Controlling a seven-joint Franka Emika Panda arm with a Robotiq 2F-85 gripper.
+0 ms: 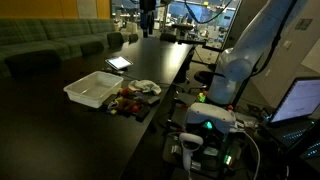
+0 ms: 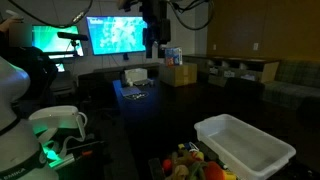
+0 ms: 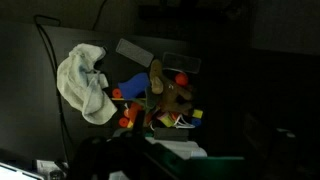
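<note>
High above the dark table point(image 1: 60, 130), my gripper point(image 1: 153, 32) hangs open, with no object showing between its fingers. It is also at the top of exterior view 2, pointing down. Below it in the wrist view lies a small pile of mixed items: a brown soft-looking thing point(image 3: 175, 98), a red round one point(image 3: 182, 78), a blue piece point(image 3: 133, 86) and several small coloured pieces. Beside the pile is a crumpled white cloth point(image 3: 85, 82). An empty white tray point(image 2: 243, 148) stands next to the pile; in the wrist view its edge shows only partly, at the bottom.
A pale flat panel point(image 1: 118, 62) lies on the table behind the tray. Boxes point(image 2: 178, 73) stand at the far end. A laptop point(image 1: 297, 100) is at the right, off the table. The table's near left part is bare.
</note>
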